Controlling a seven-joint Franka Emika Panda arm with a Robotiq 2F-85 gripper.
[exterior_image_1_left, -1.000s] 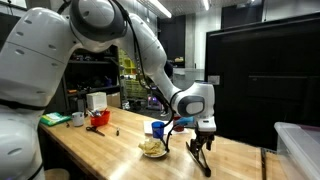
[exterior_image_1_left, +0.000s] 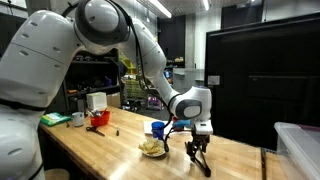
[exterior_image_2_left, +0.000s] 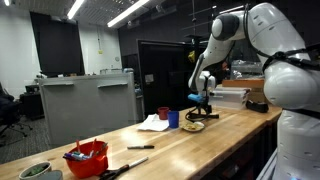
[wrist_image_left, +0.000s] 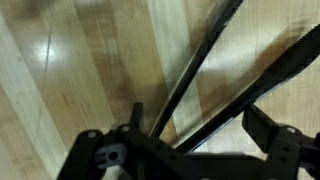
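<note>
A dark, long, two-armed tool that looks like a pair of tongs (wrist_image_left: 205, 125) lies on the wooden table. In the wrist view its two black arms run from the upper right and draw together at the lower middle, partly hidden by my gripper. My gripper is open, one finger on each side of the tool's lower part. From exterior view 1 the gripper (exterior_image_1_left: 199, 146) points down, low over the right side of the table, by the dark tool. Whether the fingers touch the tool, I cannot tell.
Left of the gripper sits a plate (exterior_image_1_left: 152, 148) with yellowish contents, and a blue cup (exterior_image_1_left: 158, 129) stands behind it. A red bowl (exterior_image_2_left: 86, 160) holding utensils is at the far end. A clear bin (exterior_image_1_left: 298, 148) stands on the right. The table's front middle is bare.
Over the last second my gripper has come down slightly and shifted a little to the left. The plate and cup have not moved.
</note>
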